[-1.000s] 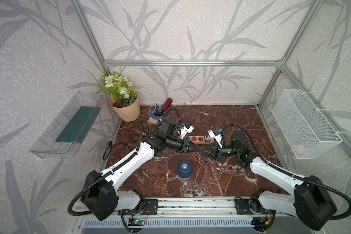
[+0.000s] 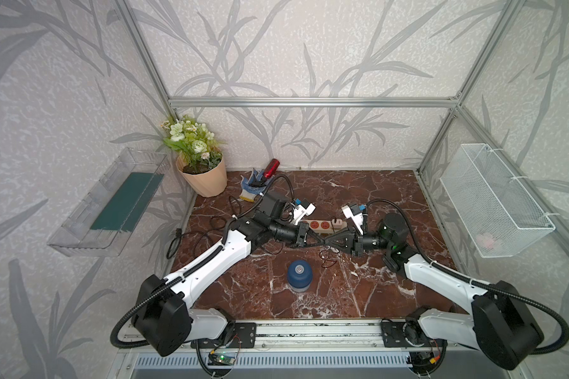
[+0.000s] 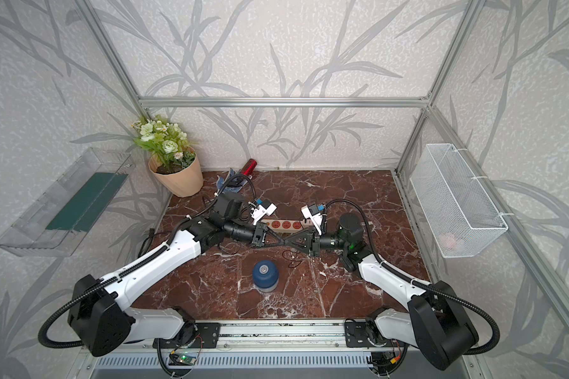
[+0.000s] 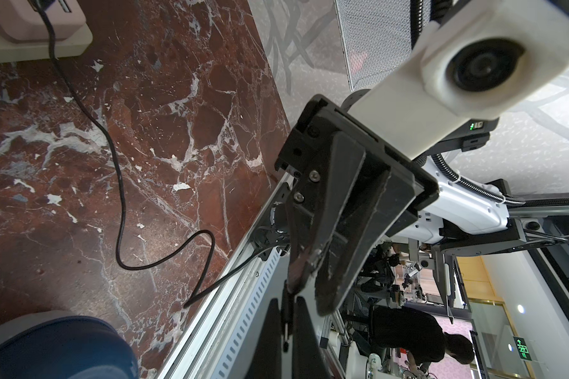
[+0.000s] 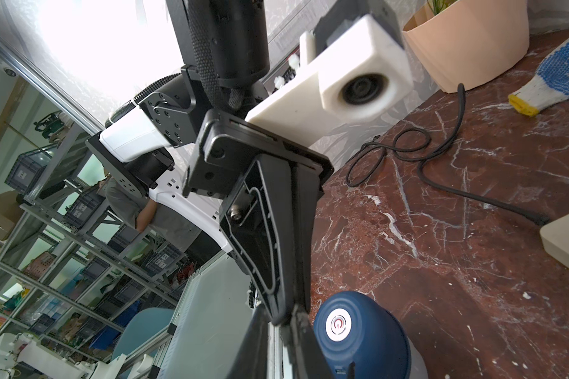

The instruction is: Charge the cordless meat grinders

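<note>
The blue cordless meat grinder point(image 2: 299, 273) stands upright on the marble tabletop point(image 2: 379, 189), below both grippers. My left gripper point(image 2: 309, 240) and my right gripper point(image 2: 332, 241) meet tip to tip above it. The left one is shut; the right one looks part open around the left's fingertips, where a dark cable runs up in the left wrist view. Whether its plug is between the fingers is unclear. The power strip point(image 3: 284, 225) lies behind them, with a pink charger point(image 4: 34, 22) plugged in, its black cable point(image 4: 117, 189) trailing across the table.
A flowerpot point(image 2: 202, 180), a blue glove point(image 2: 253, 183) and a red bottle point(image 2: 271, 168) stand or lie at the back left. Wire baskets point(image 2: 496, 202) hang on both side walls. The right back of the table is clear.
My right gripper and its wrist have shifted very slightly to the right. The left arm and the grinder look unmoved.
</note>
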